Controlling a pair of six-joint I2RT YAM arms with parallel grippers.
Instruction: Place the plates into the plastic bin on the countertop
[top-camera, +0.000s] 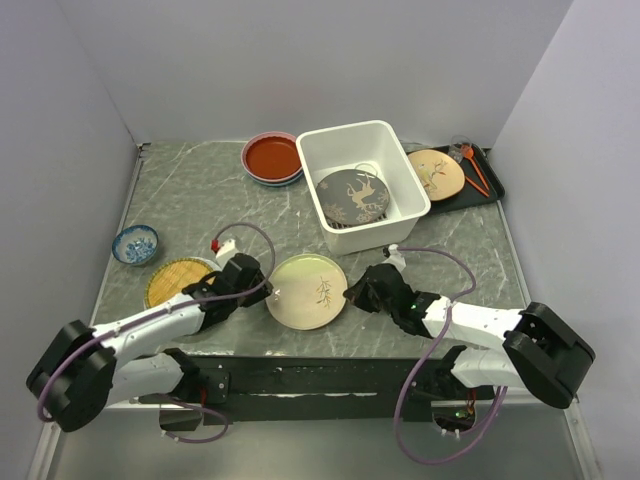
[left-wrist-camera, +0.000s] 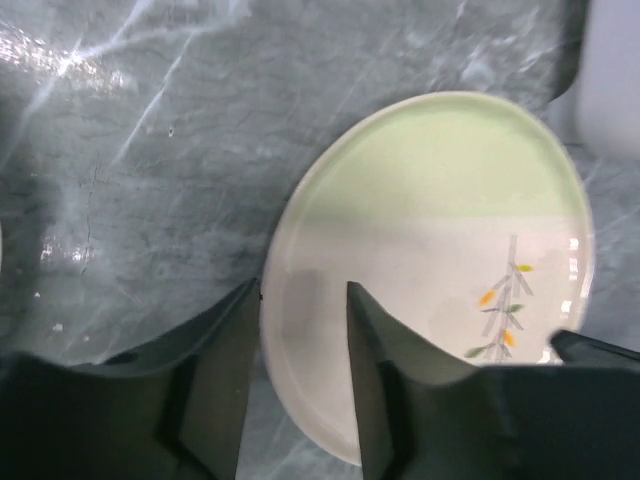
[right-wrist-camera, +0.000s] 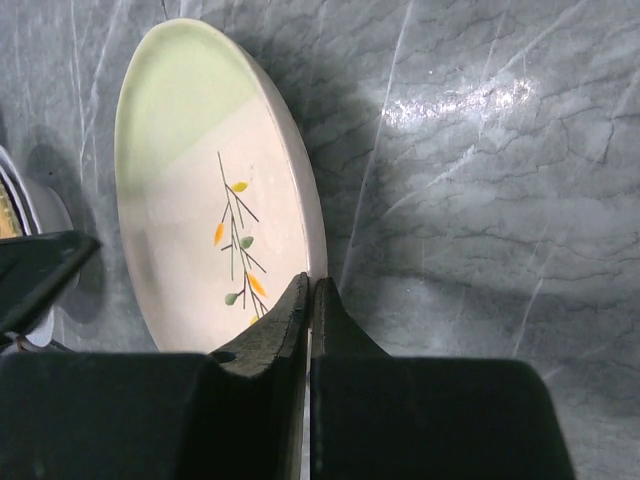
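Observation:
A cream plate with a sprig pattern (top-camera: 306, 290) lies between the grippers, near the counter's front edge. My right gripper is shut on its right rim. My left gripper is part open at the opposite rim, its fingers over that edge, apparently not closed on it. The white plastic bin (top-camera: 405, 175) stands behind, holding a grey plate with a deer motif (top-camera: 350, 195).
Stacked plates (top-camera: 270, 157) sit left of the bin, a dark tray (top-camera: 470, 195) with a plate and utensils right of it. A blue bowl (top-camera: 136, 245) and a pie-patterned plate (top-camera: 170, 280) are at left.

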